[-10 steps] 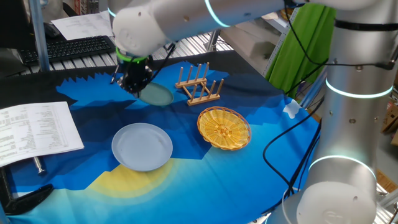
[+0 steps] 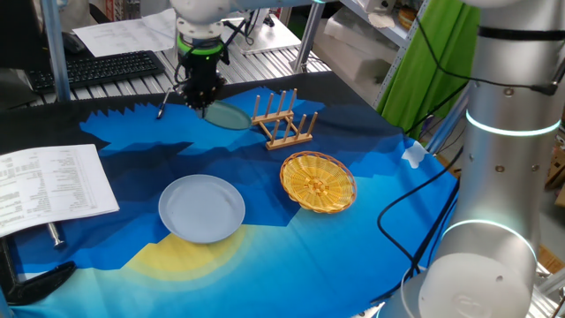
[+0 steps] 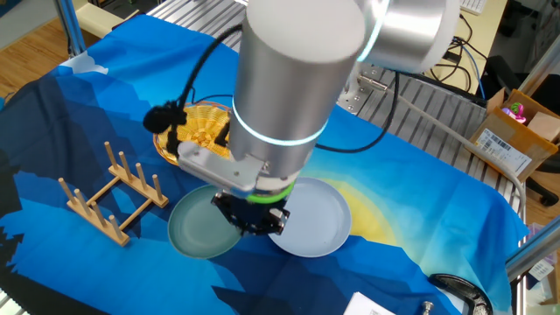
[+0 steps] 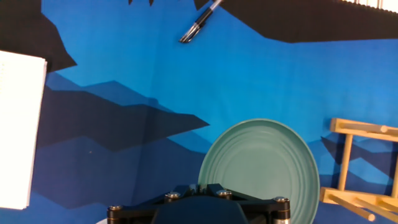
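My gripper (image 2: 205, 109) is shut on the rim of a green plate (image 2: 229, 116), holding it above the far side of the blue cloth. In the wrist view, the closed fingertips meet the plate's (image 4: 264, 165) left edge; the arm's own parts hide some of its near side. A pale grey-blue plate (image 2: 201, 209) lies flat nearer the front. The wooden peg rack (image 2: 287, 140) stands right of the held plate, its slots empty. In front of the rack rests a yellow wicker basket (image 2: 318, 181), empty.
Printed paper (image 2: 57, 190) covers the left side, beside a black clamp (image 2: 40, 287). A pen (image 4: 198, 26) lies at the far edge, near a keyboard (image 2: 97, 71). Cables (image 2: 393, 208) hang at the right. Bare cloth surrounds the grey-blue plate.
The green plate has risen along with my gripper, which shifted slightly right and away in exterior view 1. The rack, basket and grey-blue plate have stayed put.
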